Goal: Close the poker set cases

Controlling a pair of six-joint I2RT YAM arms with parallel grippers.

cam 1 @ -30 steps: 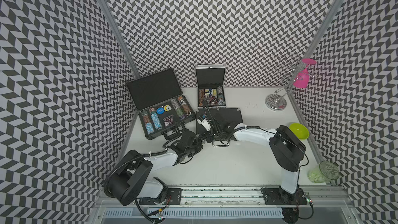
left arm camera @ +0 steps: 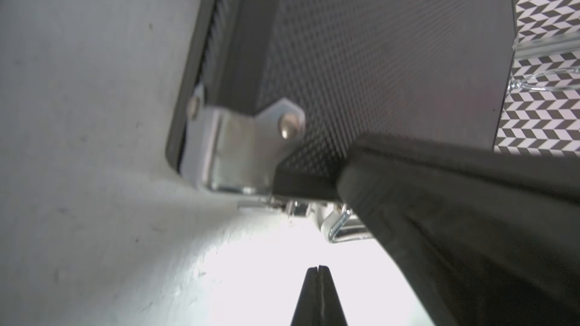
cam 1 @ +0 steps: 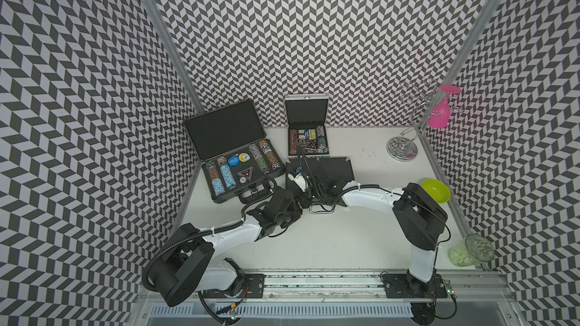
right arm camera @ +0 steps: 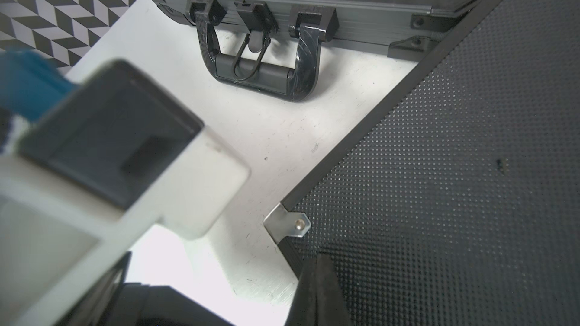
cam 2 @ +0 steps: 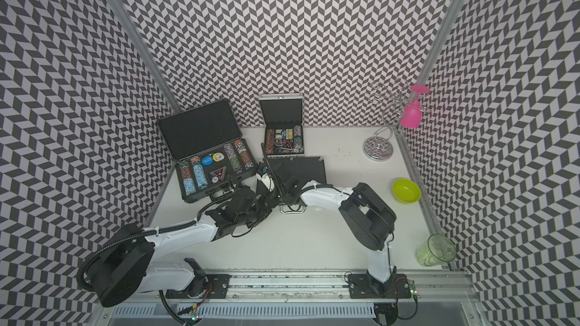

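Two poker cases stand open: the large left case (cam 1: 223, 120) with chips and the small back case (cam 1: 307, 110). A third case lies closed-looking at front centre, its textured top, metal corner and handle visible in the left wrist view; whether it is latched I cannot tell. My left gripper is shut, low beside that case's front corner, nothing visible between its fingertips. My right gripper is shut over the case's top near that same corner, nothing visible between its fingers. Both arms partly hide this case in the top views.
A chrome stand with one pink goblet hanging upside down is at back right, a lime bowl (cam 1: 435, 190) at right, a glass container (cam 1: 470, 250) at front right. The front of the table (cam 1: 338, 244) between the arms is clear.
The left arm's elbow has shifted toward the left and its wrist a little right, toward the centre case. The right arm and the cases look almost unchanged.
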